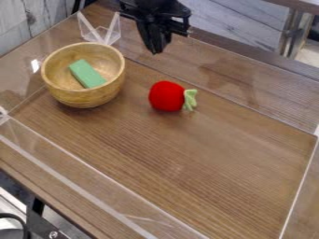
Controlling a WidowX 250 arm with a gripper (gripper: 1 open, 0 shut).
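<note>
A red round object (166,95) with a pale green top lies on the wooden table (200,177). A wooden bowl (110,86) holds a green block (84,73) at the left. My gripper (155,42) is raised at the top of the view, behind and above the red object and apart from it; its fingers point down, and how far they are open is hard to tell. Nothing shows held between them.
The table's right and front are clear. A white wall or ledge runs along the upper left. A dark cable-like shape shows at the bottom left corner.
</note>
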